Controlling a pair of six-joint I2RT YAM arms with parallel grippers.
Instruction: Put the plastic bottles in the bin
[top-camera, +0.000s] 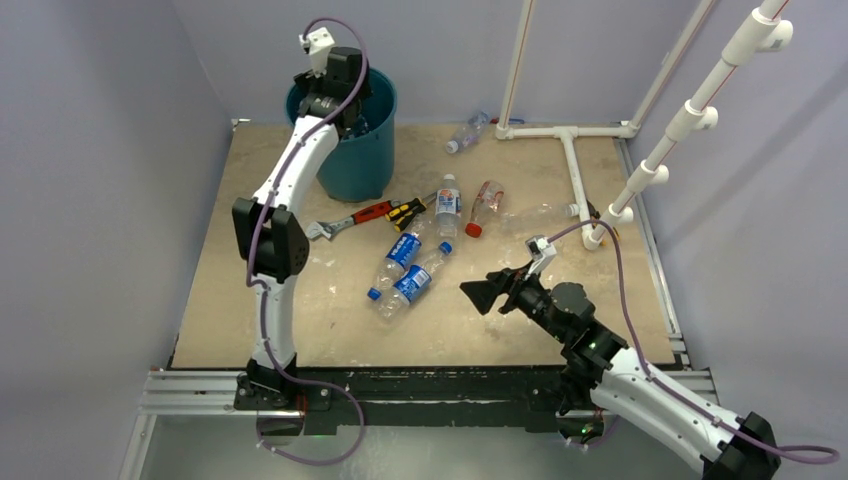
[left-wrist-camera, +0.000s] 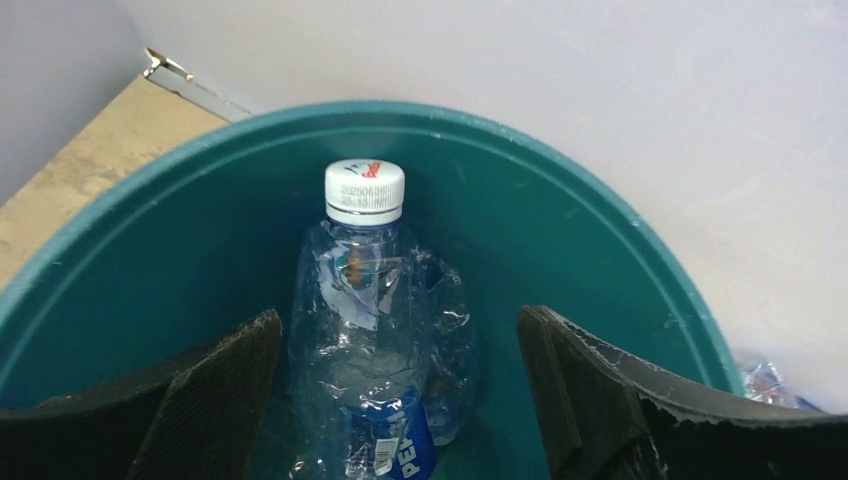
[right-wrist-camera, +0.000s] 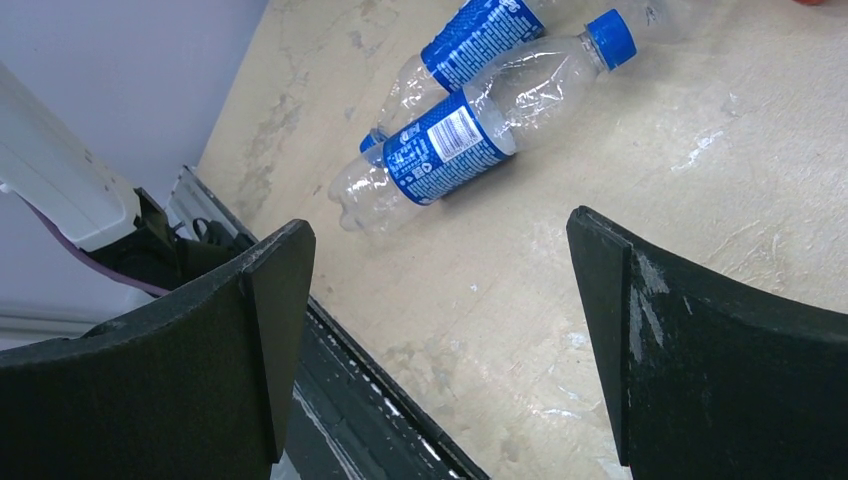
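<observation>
The teal bin (top-camera: 355, 165) stands at the back left. My left gripper is over its mouth, fingers apart; between and below them a white-capped bottle (left-wrist-camera: 360, 290) and crumpled plastic lie inside the bin. My right gripper (top-camera: 490, 293) hangs open and empty over the board's front right. On the board are two blue-label bottles (right-wrist-camera: 445, 147), a white-capped bottle (top-camera: 448, 210), a red-capped bottle (top-camera: 486, 208), a clear bottle (top-camera: 540, 218) and a small bottle (top-camera: 467, 134) right of the bin.
An adjustable wrench (top-camera: 340, 225) and yellow-handled tools (top-camera: 405, 215) lie before the bin. A white pipe frame (top-camera: 570, 160) stands at the back right. The board's front right has bare room.
</observation>
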